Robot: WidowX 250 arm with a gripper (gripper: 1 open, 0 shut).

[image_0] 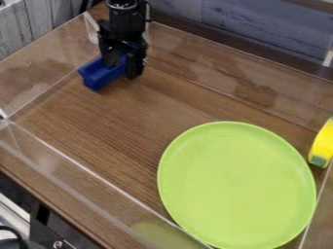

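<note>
My black gripper [121, 53] reaches down from the top of the view at the upper left, over a dark blue block [100, 76] that lies on the wooden table. Its fingers are at the block's upper right part and partly cover it; they stand open, though whether they touch the block is hard to tell.
A large green plate [237, 183] fills the lower right of the table. A yellow object [322, 140] sits at the right edge. The middle of the table is clear; walls border the back and left.
</note>
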